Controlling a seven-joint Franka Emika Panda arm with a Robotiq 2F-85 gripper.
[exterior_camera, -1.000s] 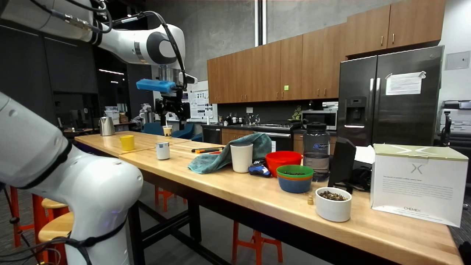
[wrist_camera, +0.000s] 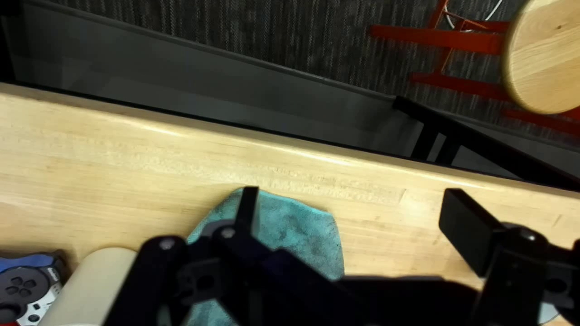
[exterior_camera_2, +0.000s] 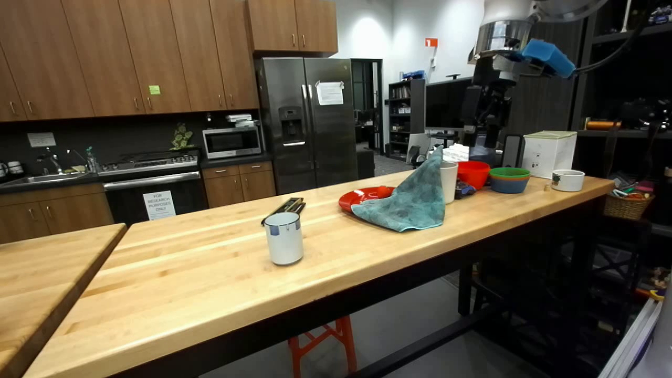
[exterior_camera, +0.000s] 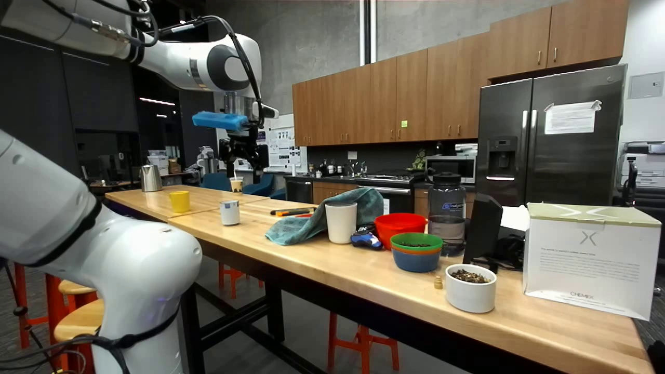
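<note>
My gripper [exterior_camera: 243,170] hangs well above the tabletop, its fingers pointing down. In the wrist view the two black fingers [wrist_camera: 468,231] stand wide apart, with nothing held between them. Below and partly hidden by the left finger lies a teal cloth [wrist_camera: 296,231]. Exterior view 2 shows the cloth [exterior_camera_2: 409,201] draped over the edge of a red plate [exterior_camera_2: 353,199] and propped up against a white cup [exterior_camera_2: 448,182]. Farther along the table stands a whitish mug [exterior_camera_2: 284,238] with blue patches at its rim.
Beside the cup are a game controller [exterior_camera: 366,238], a red bowl [exterior_camera: 399,226], stacked bowls [exterior_camera: 416,252] and a tall bottle [exterior_camera: 447,209]. A white bowl [exterior_camera: 470,293] and a box [exterior_camera: 592,262] occupy the near end. Bare wood surrounds the mug.
</note>
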